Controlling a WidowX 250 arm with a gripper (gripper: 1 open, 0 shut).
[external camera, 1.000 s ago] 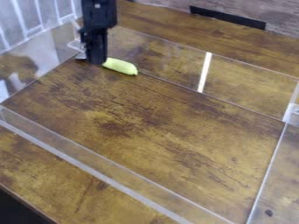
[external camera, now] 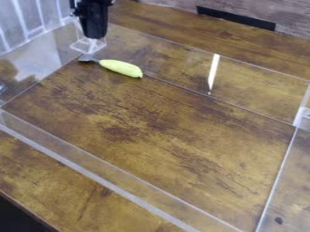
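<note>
The dark gripper (external camera: 92, 33) is at the top left, above the clear wall at the back-left corner of the enclosure, partly cut off by the frame's top edge. Below it, on the wooden floor, lies a pale yellow-green elongated object (external camera: 121, 67) with a grey metal piece (external camera: 89, 58) at its left end. The gripper is apart from this object; whether its fingers are open or shut is too small to tell.
A clear-walled enclosure surrounds the wooden surface (external camera: 158, 154). A white strip (external camera: 213, 72) stands at the back middle. The centre and front of the floor are clear.
The gripper has risen up and slightly left, away from the yellow-green object, uncovering its grey left end. The object has stayed about where it was.
</note>
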